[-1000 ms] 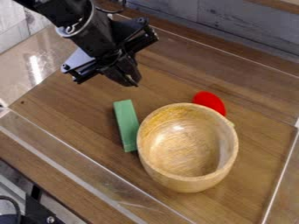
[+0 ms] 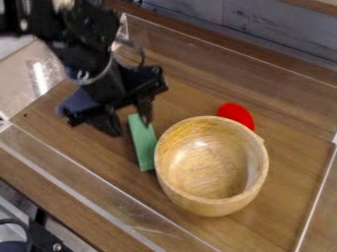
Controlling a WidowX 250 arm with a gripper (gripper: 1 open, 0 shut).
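Observation:
The robot's gripper (image 2: 125,123) hangs open at the left-centre of the camera view, low over the wooden surface, its fingers just above and beside the upper end of a green block (image 2: 145,150). The green block lies lengthwise, front to back. Right of it stands a large wooden bowl (image 2: 211,192). Behind the bowl's upper right is a red object (image 2: 235,114), partly hidden by the bowl, with a small pale part below it.
The wooden work surface (image 2: 283,148) has free room at the back and right. A pale wall or panel (image 2: 250,30) runs along the back. A clear edge strip crosses the lower left.
The gripper has come down and a little forward toward the green block's upper end. The block, bowl and red object have not visibly moved.

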